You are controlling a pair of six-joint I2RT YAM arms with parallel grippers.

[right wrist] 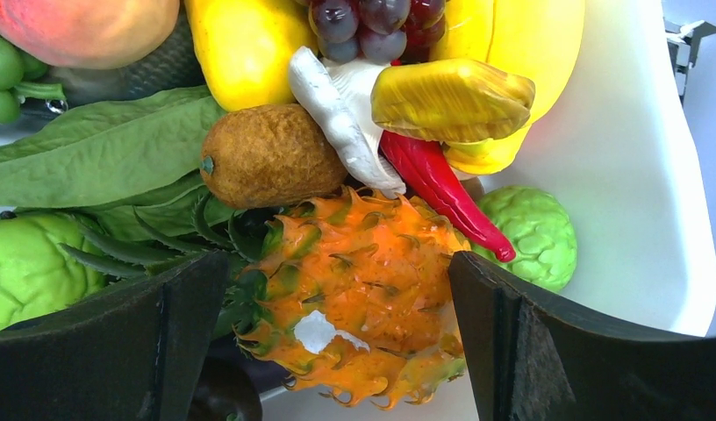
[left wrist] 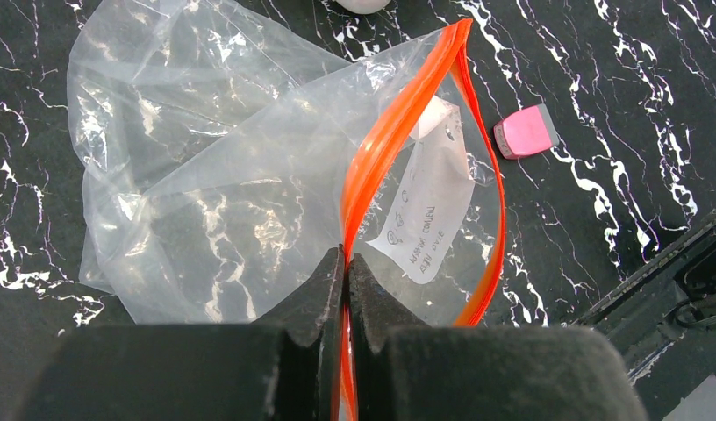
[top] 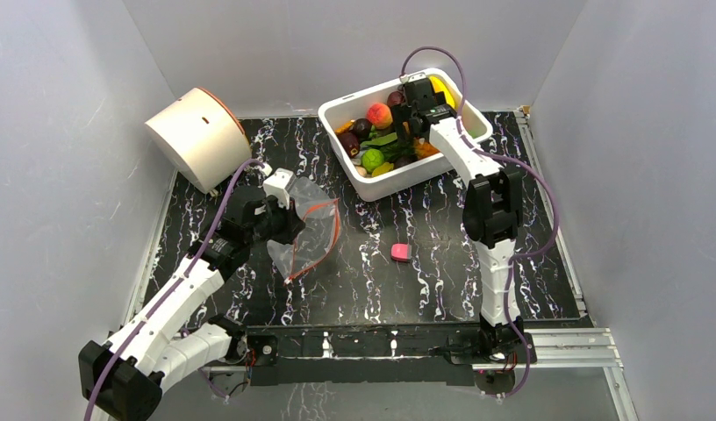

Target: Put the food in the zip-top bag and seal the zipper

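Note:
A clear plastic bag (left wrist: 205, 202) with an orange zipper edge lies on the black marbled table, its mouth spread apart. My left gripper is shut on one side of that orange edge (left wrist: 394, 132). Inside the mouth a white printed label (left wrist: 429, 206) shows; no food is visible in the bag. Over the white bin (top: 337, 107) of toy food hangs my right gripper, open. Between its fingers appears a spiky orange fruit (right wrist: 363, 289), and I cannot tell whether they touch it.
Around the orange fruit lie a brown kiwi (right wrist: 271, 153), a red chili (right wrist: 442, 189) and a green ball (right wrist: 530, 237) by the bin wall. A small pink block (top: 401, 253) sits on open table. At the back left stands a cream cylinder (top: 192, 140).

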